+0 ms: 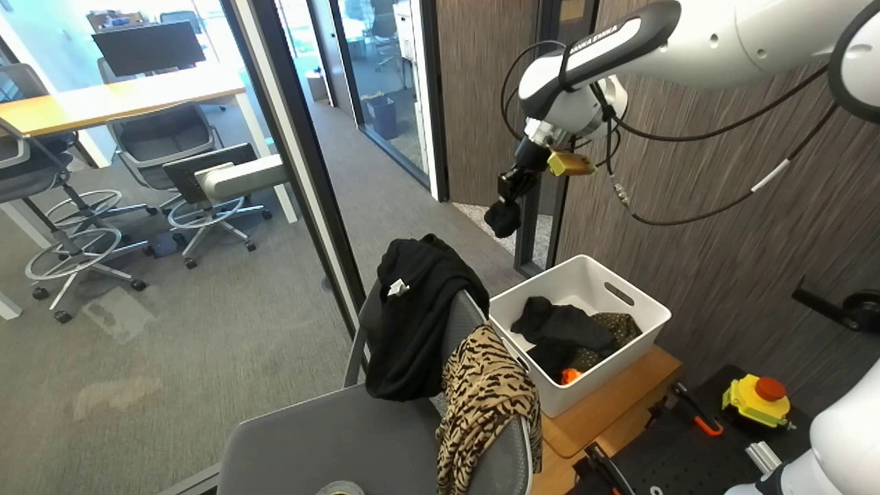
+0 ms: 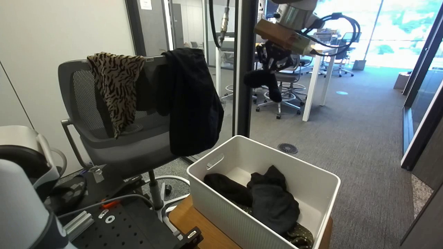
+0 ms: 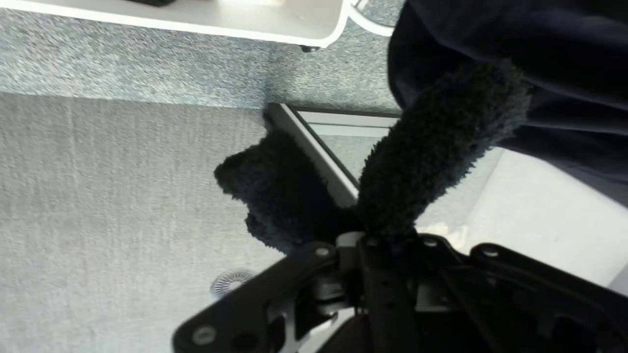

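A fuzzy black cloth piece (image 3: 438, 147) is pinched near its middle by my gripper, its two ends sticking out on either side. In exterior view 2 the black cloth piece (image 2: 272, 85) dangles in the air, with my gripper (image 2: 270, 68) shut on it above the floor, behind the basket. The white basket (image 2: 265, 151) holds dark garments (image 2: 274, 199) and a dotted olive cloth (image 2: 301, 236). Over the back of the grey chair hang a black garment (image 1: 421, 322) and a tiger-striped cloth (image 1: 487, 388).
The basket stands on a wooden surface (image 1: 606, 412). A glass partition post (image 2: 243, 91) rises close to the gripper. The grey chair (image 1: 346, 437) stands beside the basket. On the black bench sits a yellow box with a red button (image 1: 763, 396).
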